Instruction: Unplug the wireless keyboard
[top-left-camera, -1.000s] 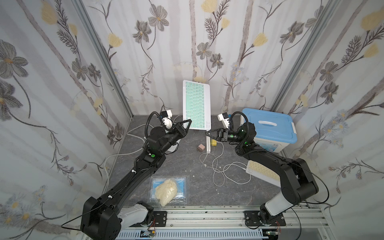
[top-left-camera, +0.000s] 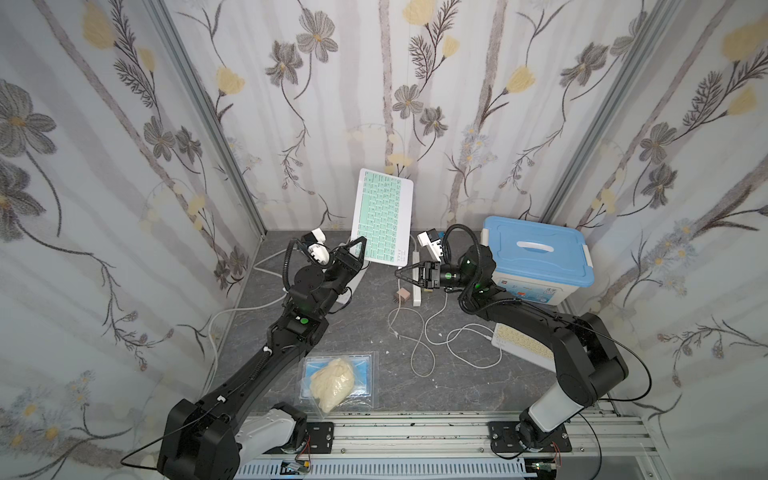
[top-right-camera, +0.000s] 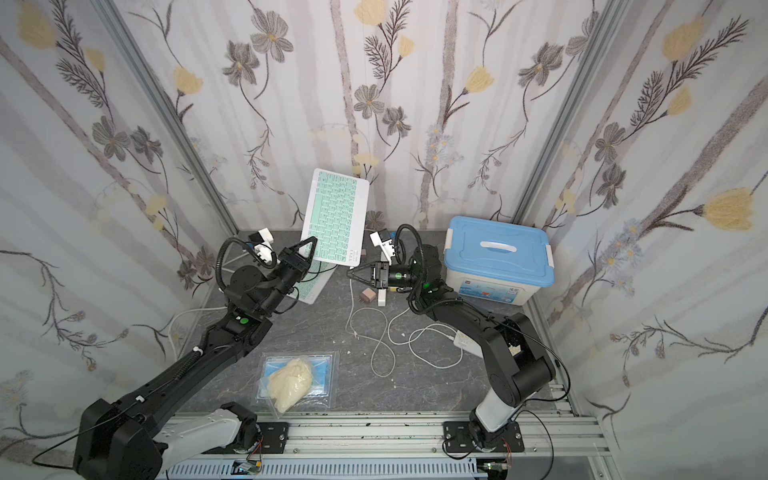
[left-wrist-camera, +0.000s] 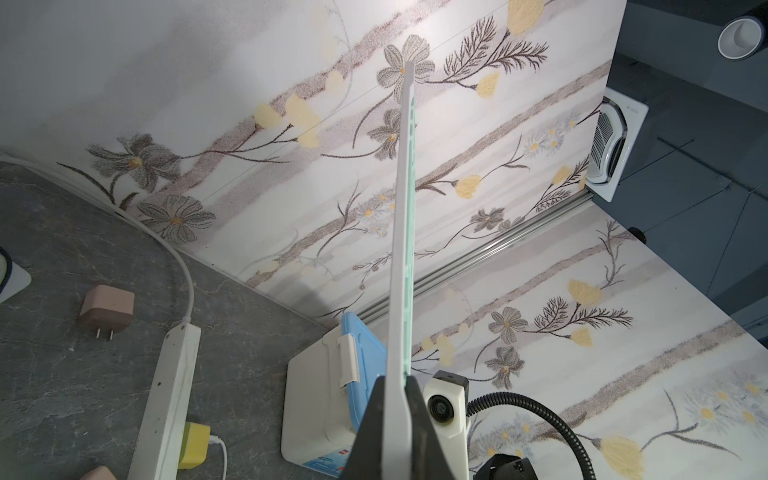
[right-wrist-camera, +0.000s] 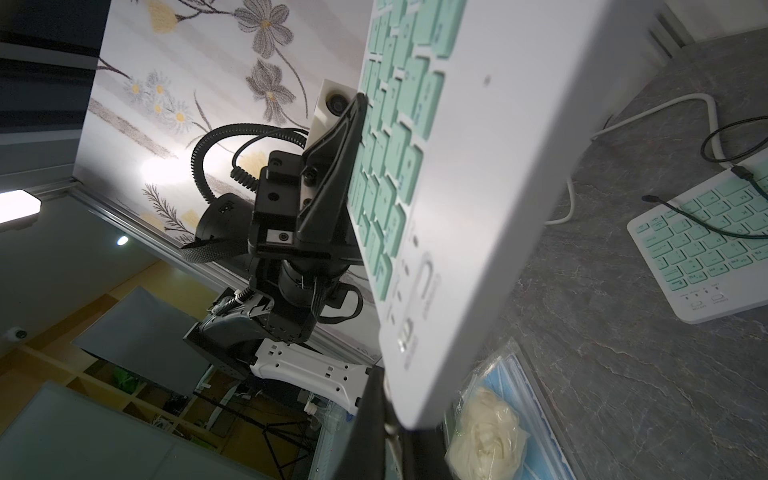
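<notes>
A white keyboard with mint keys (top-left-camera: 381, 212) is raised upright-tilted above the table. My left gripper (top-left-camera: 358, 246) is shut on its lower left part; in the left wrist view the keyboard (left-wrist-camera: 400, 264) appears edge-on between the fingers. My right gripper (top-left-camera: 404, 273) is shut at the keyboard's lower right corner, where a white cable (top-left-camera: 399, 312) runs down to the table. In the right wrist view that corner covers much of the fingertips, and a thin pale cable shows between them; the connector itself is hidden.
A second mint keyboard (right-wrist-camera: 704, 240) lies beneath, left of the power strip (left-wrist-camera: 164, 400). Chargers and loops of cable are nearby. A blue-lidded box (top-left-camera: 534, 248) stands back right, a bagged item (top-left-camera: 334, 382) front left, and a yellowish keyboard (top-left-camera: 520, 344) lies right.
Both arms have shifted left, with the raised keyboard moving along and tilting. The white cable on the table has shifted as well.
</notes>
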